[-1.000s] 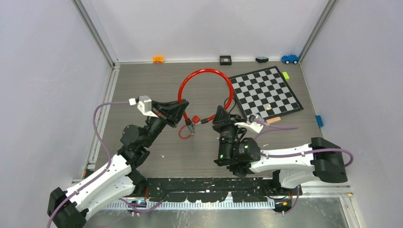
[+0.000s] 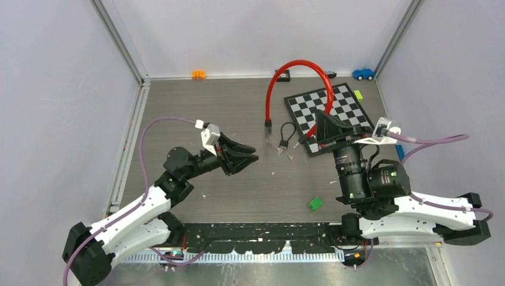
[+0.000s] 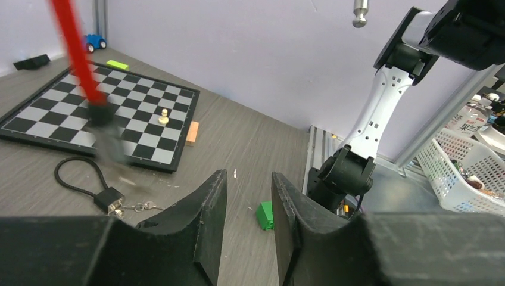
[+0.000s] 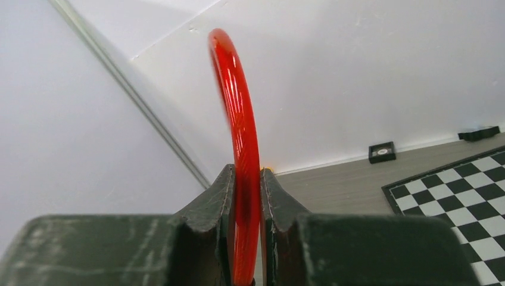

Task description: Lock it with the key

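Observation:
My right gripper (image 2: pixel 321 122) is shut on the red U-shaped cable lock (image 2: pixel 298 64), raised over the chessboard's near-left part; the red tube (image 4: pixel 241 131) runs up between its fingers. The lock's dark end with metal fitting hangs free right of my left gripper (image 2: pixel 250 154), which is partly open and empty. In the left wrist view that hanging end (image 3: pixel 102 116) is blurred. A dark padlock (image 3: pixel 109 198) with a cable loop and keys (image 3: pixel 143 207) lies on the table.
The chessboard (image 2: pixel 345 107) with a pale pawn (image 3: pixel 163 118) lies back right. A green block (image 2: pixel 315 202) sits front right. Small objects line the back wall, including a blue car (image 2: pixel 363 74). The left table area is clear.
The red lock has left my left gripper and risen up and right in my right gripper. The left gripper has moved slightly right and down in the top view.

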